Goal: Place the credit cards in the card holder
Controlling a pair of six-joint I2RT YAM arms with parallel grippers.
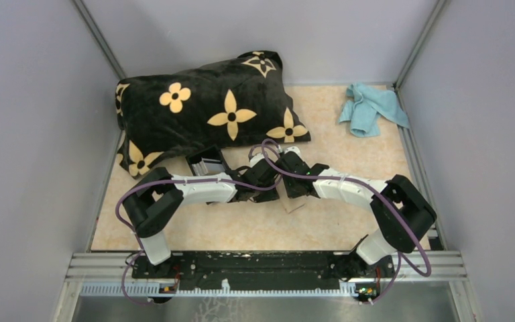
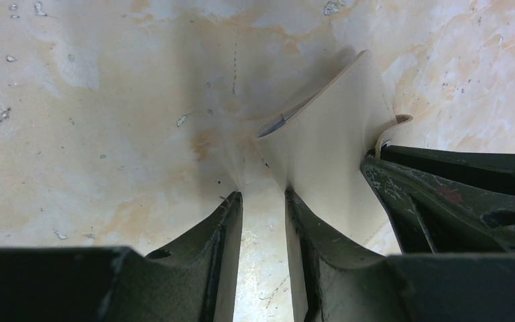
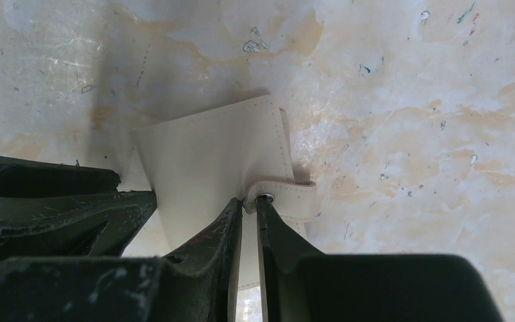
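The beige card holder [image 1: 292,204] lies between the two arms, partly hidden from above. In the left wrist view, my left gripper is partly open at the holder's [image 2: 338,127] edge, one finger over its face and the other beyond it. My right gripper is at the closure strap [image 3: 292,198]; the strap's curled end shows between its narrowly parted tips. Whether they pinch it I cannot tell. Light-coloured cards [image 1: 208,167] sit in a black box [image 1: 226,163], left of the holder and partly behind the left arm.
A large black pillow [image 1: 201,100] with yellow flower shapes lies along the back left. The blue cloth [image 1: 369,111] rests at the back right. Bare table [image 1: 338,225] shows in front of the right arm. Both grippers are very close together.
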